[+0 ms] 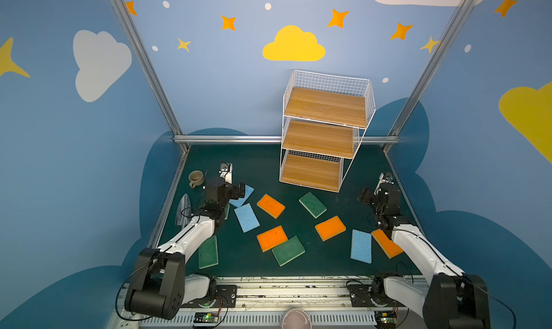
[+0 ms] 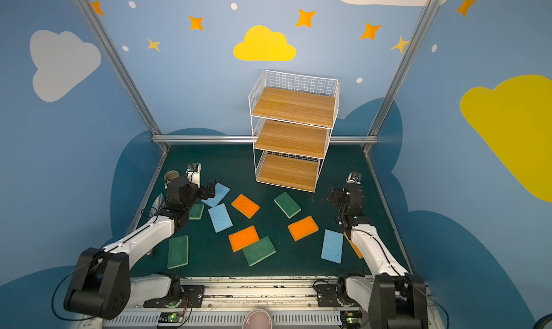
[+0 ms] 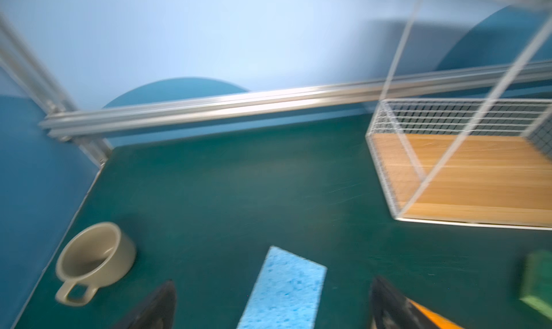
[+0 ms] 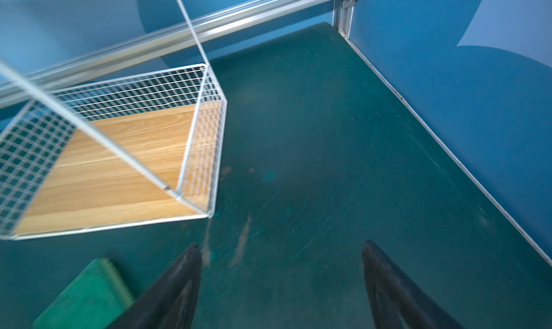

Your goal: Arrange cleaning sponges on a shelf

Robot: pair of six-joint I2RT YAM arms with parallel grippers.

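Note:
The white wire shelf [image 1: 319, 138] stands at the back with three bare wooden boards. Blue, orange and green sponges lie scattered over the dark green table, among them a blue sponge [image 1: 247, 218], an orange sponge [image 1: 270, 206], a green sponge [image 1: 312, 205] and another blue sponge [image 1: 361, 246]. On the left, my left gripper [image 1: 241, 191] is open above a blue sponge [image 3: 285, 288], which shows between and beyond its fingers. My right gripper is open over bare table to the shelf's right, with a green sponge [image 4: 86, 300] left of its fingers.
A beige mug [image 1: 196, 178] stands at the back left. A grey pointed object [image 1: 183, 209] lies near the left edge, partly behind my left arm. Table space right of the shelf is free, and so is the space between mug and shelf.

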